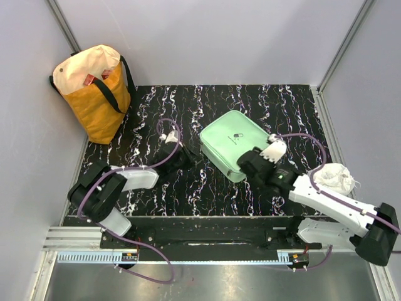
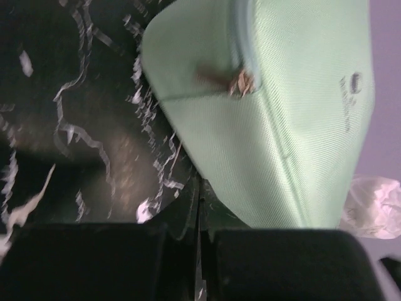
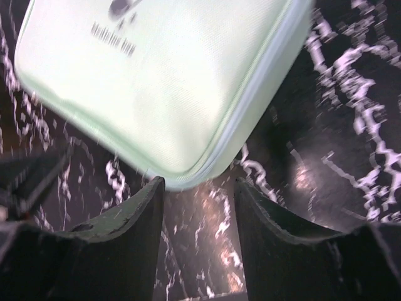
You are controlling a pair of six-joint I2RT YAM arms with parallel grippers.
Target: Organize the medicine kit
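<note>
The pale green medicine kit [image 1: 233, 141] lies closed on the black marbled table, printed side up, with a zipper pull [image 2: 241, 83] showing on its side in the left wrist view. My left gripper [image 1: 191, 162] is shut, nothing between its fingers, just left of the kit's near-left side. My right gripper stands open at the kit's near corner, the kit's rim beyond its fingertips; in the top view that corner shows just left of the gripper.
An orange tote bag [image 1: 94, 106] with red items inside stands at the back left. A white crumpled bundle [image 1: 335, 179] lies at the right edge. The back and left middle of the table [image 1: 163, 110] are otherwise clear.
</note>
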